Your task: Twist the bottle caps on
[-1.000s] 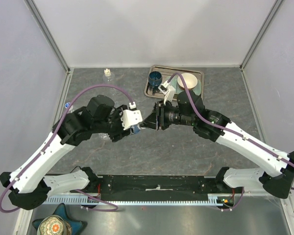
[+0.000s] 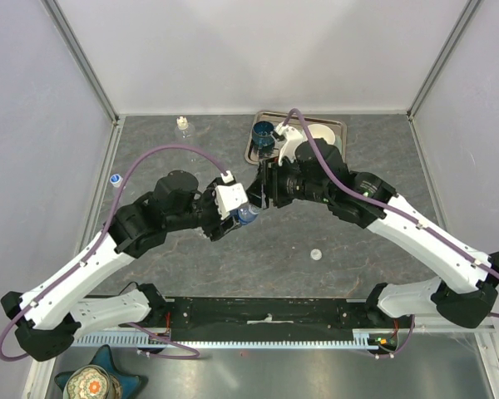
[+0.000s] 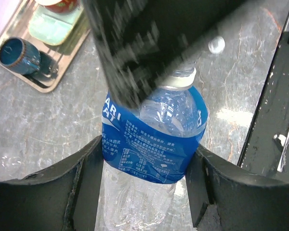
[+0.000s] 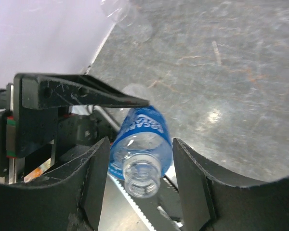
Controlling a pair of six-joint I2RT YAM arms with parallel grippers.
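A plastic bottle with a blue label (image 3: pixel 149 144) is held sideways by my left gripper (image 2: pixel 233 218), shut around its body. My right gripper (image 2: pixel 264 187) stands open beside the bottle's neck (image 4: pixel 141 173); in the right wrist view its fingers sit either side of and below the neck, apart from it. No cap is on the neck. A small white round piece (image 2: pixel 315 254) lies on the table at the right. Another bottle (image 2: pixel 185 130) with a pale top stands at the back left, and a blue-topped bottle (image 2: pixel 116 181) at the far left.
A metal tray (image 2: pixel 340 125) at the back holds a blue cup (image 2: pixel 263 133) and a white dish (image 2: pixel 320 131). The front and right of the grey table are mostly clear.
My right gripper has risen slightly from the bottle's neck. The white piece now shows lying on the table where no white piece was about a second ago.
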